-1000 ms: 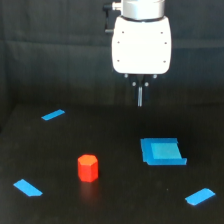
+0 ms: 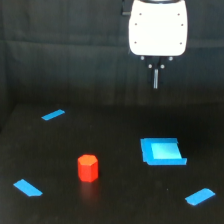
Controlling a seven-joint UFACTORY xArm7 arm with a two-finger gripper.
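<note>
A red block with a hexagonal top (image 2: pixel 88 168) stands upright on the dark table, left of centre. To its right lies a blue square patch (image 2: pixel 148 146) with a lighter cyan square (image 2: pixel 167 151) inside it. High above the table, toward the back, hangs my gripper (image 2: pixel 155 86) under its white body (image 2: pixel 158 30). Its slim grey fingers appear as one narrow upright strip, so whether they are open or shut is unclear. No object shows at their tips. Both the block and the patch are well apart from the gripper.
Blue tape strips mark the table: one at the back left (image 2: pixel 53 115), one at the front left (image 2: pixel 27 188) and one at the front right (image 2: pixel 200 197). A dark curtain (image 2: pixel 60 60) hangs behind. Bare table separates the block from the patch.
My gripper has shifted right and higher in the view. The red block and the blue patch are where they were.
</note>
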